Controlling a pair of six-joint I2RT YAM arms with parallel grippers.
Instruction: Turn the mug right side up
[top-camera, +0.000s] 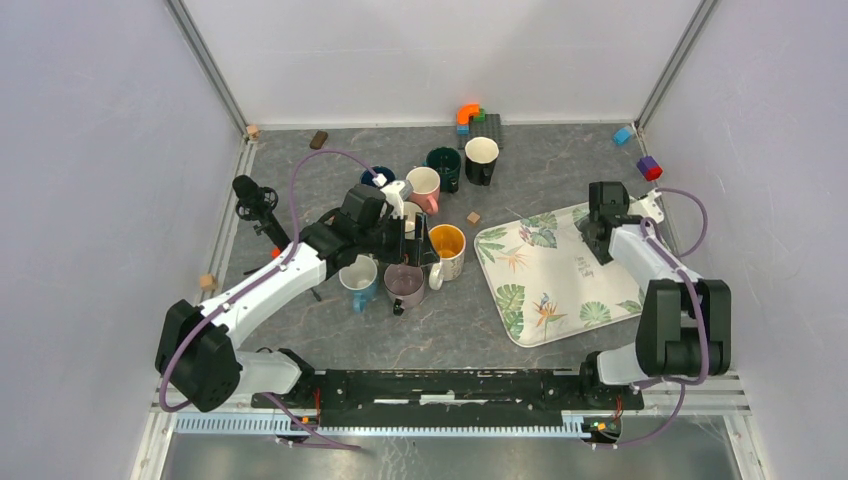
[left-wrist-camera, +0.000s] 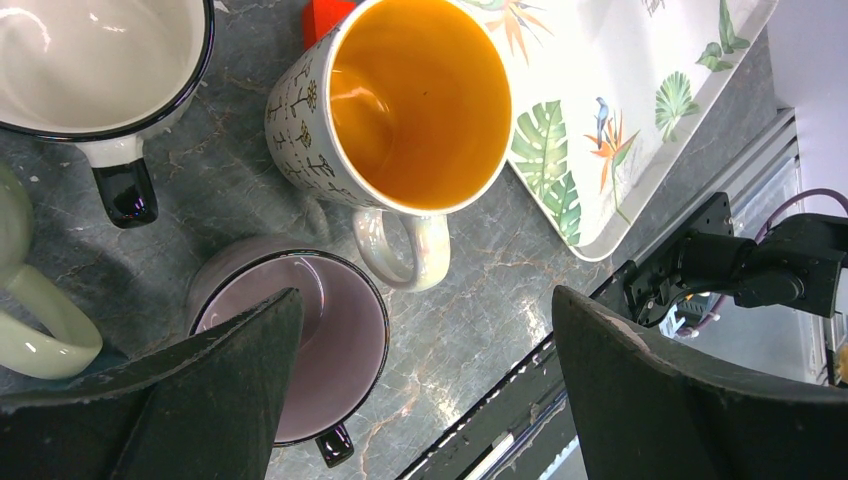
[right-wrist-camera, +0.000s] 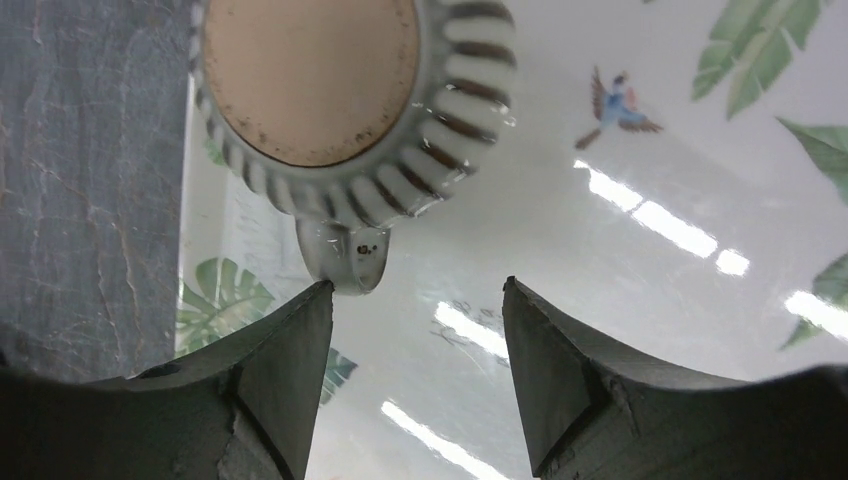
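Note:
In the right wrist view an upside-down mug with a ribbed grey rim round a tan base stands on the floral tray, its handle pointing toward my fingers. My right gripper is part open just in front of the handle, nothing between its fingertips. In the top view it hangs over the tray's right part, hiding most of that mug. My left gripper is open above an orange-lined mug and a mauve mug, holding nothing.
A cluster of upright mugs, including a pink one and a black one, fills the middle left. Small blocks lie along the back and edges. The tray's left part is clear.

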